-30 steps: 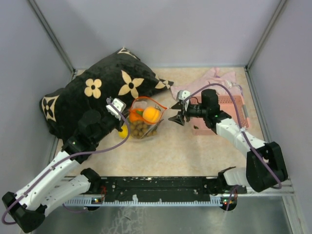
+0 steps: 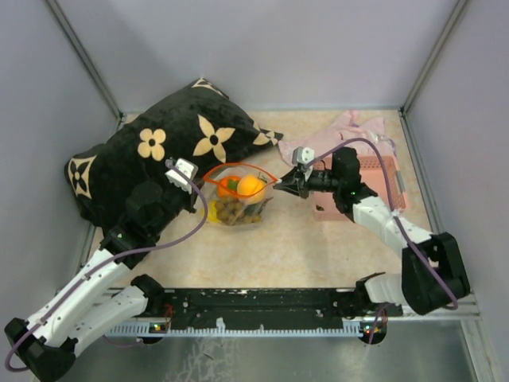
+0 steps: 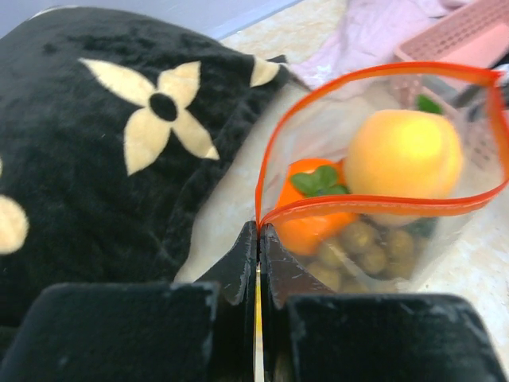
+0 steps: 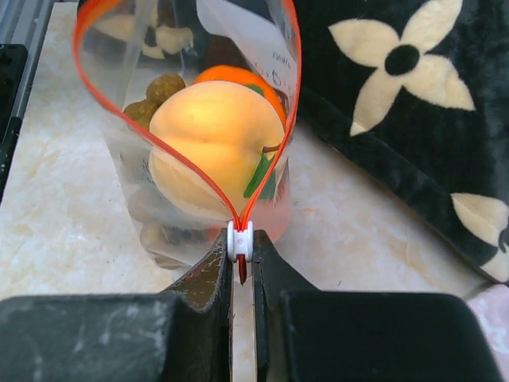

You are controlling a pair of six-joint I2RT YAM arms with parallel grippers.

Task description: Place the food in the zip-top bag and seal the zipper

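Observation:
The zip top bag (image 2: pixel 238 208) stands at the middle, its orange-red zipper rim spread open, holding a yellow peach (image 4: pixel 213 135), an orange food (image 3: pixel 306 231) with green leaves and several brownish round pieces (image 2: pixel 231 213). My left gripper is shut on the rim's left corner in the left wrist view. My right gripper is shut on the white zipper slider (image 4: pixel 241 240) at the rim's right corner. Part of a yellow item shows at the bag's left side, below my left gripper.
A dark flowered cushion (image 2: pixel 159 127) fills the back left. A pink basket (image 2: pixel 330 211) sits at the right, under my right arm, with a pink cloth (image 2: pixel 334 131) behind it. Bare table lies in front of the bag.
My right gripper was open at the bag's right corner a second ago and is now shut on the slider. The bag and left arm have shifted very slightly.

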